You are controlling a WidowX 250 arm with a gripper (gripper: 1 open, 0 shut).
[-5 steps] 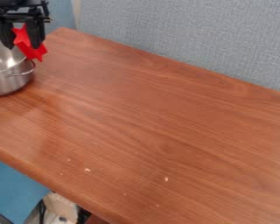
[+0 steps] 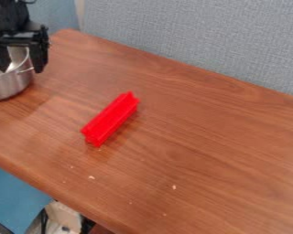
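Observation:
A red elongated block (image 2: 110, 119) lies diagonally on the wooden table, left of its middle, clear of other objects. My black gripper (image 2: 10, 55) is at the upper left edge of the view, over a steel pot (image 2: 7, 84) and partly cut off by the frame. It is open and apart from the red block. The inside of the pot is mostly hidden by the gripper.
The wooden table (image 2: 211, 174) is bare to the right and front, apart from small light specks. A grey padded wall (image 2: 198, 37) borders the back. The table's front-left edge drops to a blue surface (image 2: 15, 196).
The red block was up by my gripper at the pot and now lies on the table farther right and forward. My gripper has shifted slightly left.

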